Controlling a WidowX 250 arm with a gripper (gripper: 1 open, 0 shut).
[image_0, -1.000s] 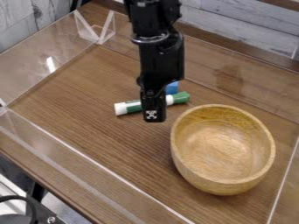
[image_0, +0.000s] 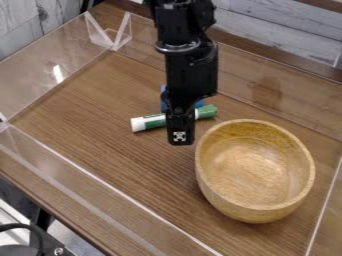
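My black gripper (image_0: 179, 134) hangs over the middle of the wooden table, shut, with nothing visible between its fingers. A green and white cylinder (image_0: 155, 123) lies behind and beside the fingertips, partly hidden by them. A small blue object (image_0: 198, 104) is mostly hidden behind the arm. A large light wooden bowl (image_0: 253, 180) sits just right of and in front of the gripper.
Clear wall-like edges (image_0: 40, 80) run along the table's left side. The left and front middle of the table (image_0: 107, 170) are bare, as is the back right. A black cable shows at the lower left corner.
My gripper and arm have shifted slightly. The objects on the table have not visibly moved.
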